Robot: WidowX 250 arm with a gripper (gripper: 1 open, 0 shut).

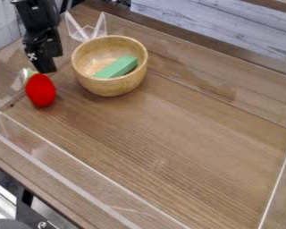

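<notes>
My black gripper (33, 61) is open at the upper left, just above and behind a red oval object (39, 91) with a green top, which lies on the wooden table. Nothing shows between its fingers. To the right a wooden bowl (90, 83) holds a green block (117, 68).
A white wire-like object (94, 25) stands behind the bowl. The middle and right of the wooden table (193, 152) are otherwise clear, and a pale edge runs along the front and right.
</notes>
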